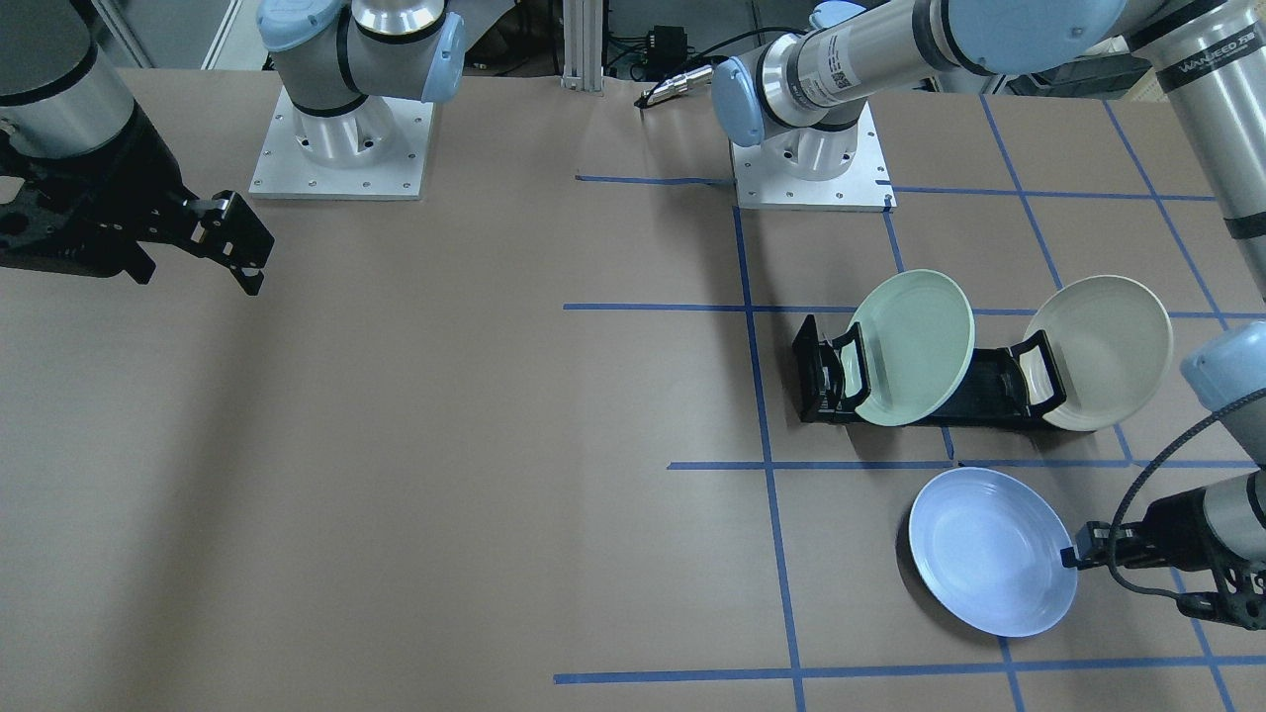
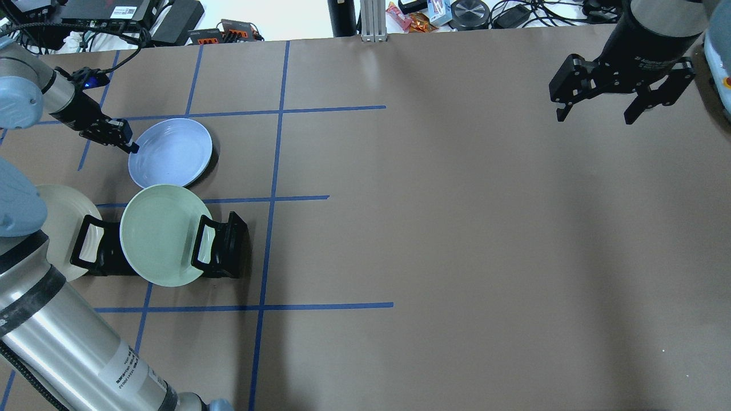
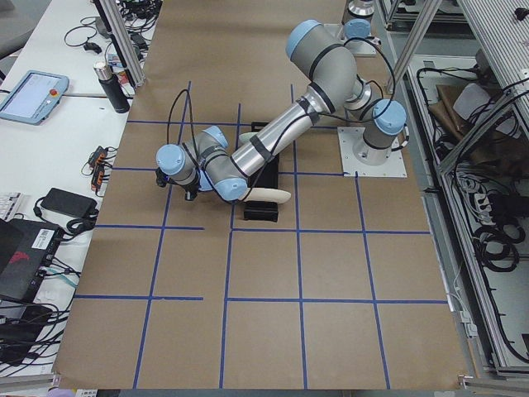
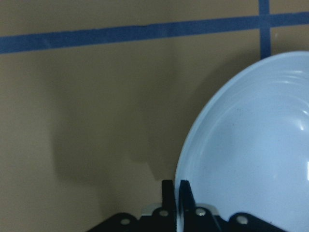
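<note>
A blue-white plate (image 1: 985, 546) lies low at the tabletop on the right in the front view, with my gripper (image 1: 1074, 553) at its right rim; in the wrist view the gripper is shut on the rim of the plate (image 4: 246, 145). Behind it a black rack (image 1: 985, 392) holds a pale green plate (image 1: 911, 344) and a cream plate (image 1: 1104, 344), both leaning on their sides.
A second arm's black gripper (image 1: 226, 237) hangs over the other side of the table. The middle and left of the tabletop (image 1: 415, 475) are clear. Blue tape lines form a grid around the rack and plate.
</note>
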